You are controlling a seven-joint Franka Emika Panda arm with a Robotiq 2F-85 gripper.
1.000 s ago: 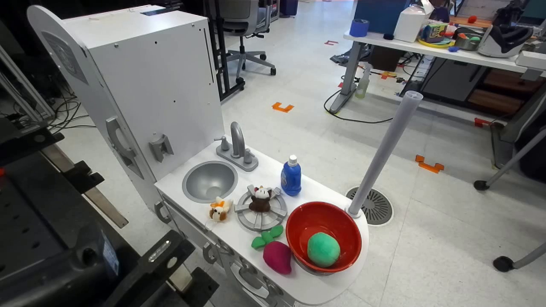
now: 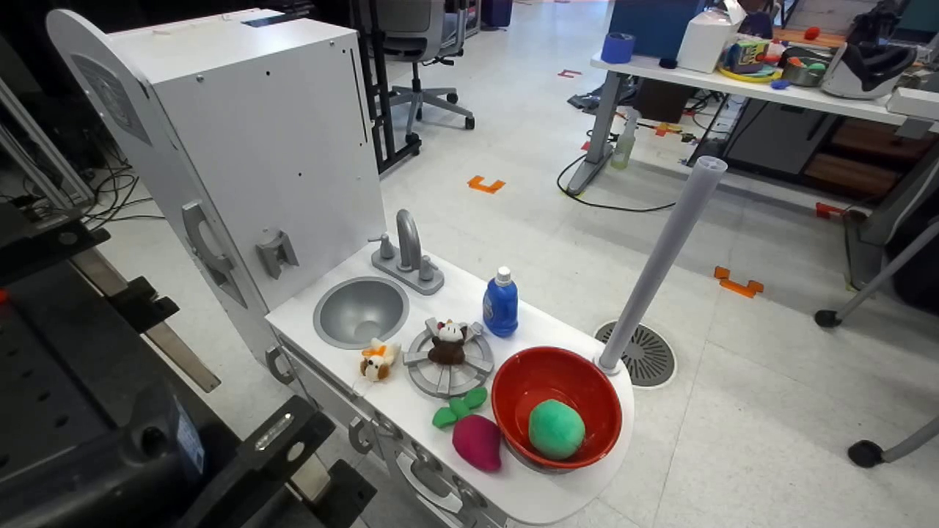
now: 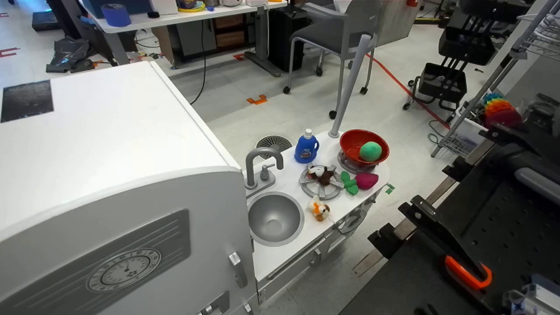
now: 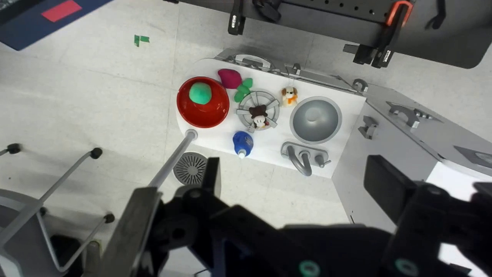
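Note:
My gripper shows only in the wrist view, open, its dark fingers far apart with nothing held between them. Seen past it is a white toy kitchen counter (image 4: pixel 273 147). A red bowl (image 2: pixel 519 378) sits at the counter's rounded end, holding a green round plush (image 2: pixel 556 428). Beside the bowl lies a magenta plush with green leaves (image 2: pixel 477 443). On the grey burner (image 3: pixel 330 194) rests a brown and white plush (image 2: pixel 447 344). A small dog plush (image 3: pixel 319 209) with orange on it lies between burner and sink. Behind the burner stands a blue bottle (image 3: pixel 306 147).
A grey sink (image 4: pixel 316 120) with a faucet (image 3: pixel 250 168) occupies the end near the tall white cabinet (image 2: pixel 264 132). An upright grey pole (image 2: pixel 660 264) rises close to the bowl. A black table (image 3: pixel 420 273) runs along the counter's front side.

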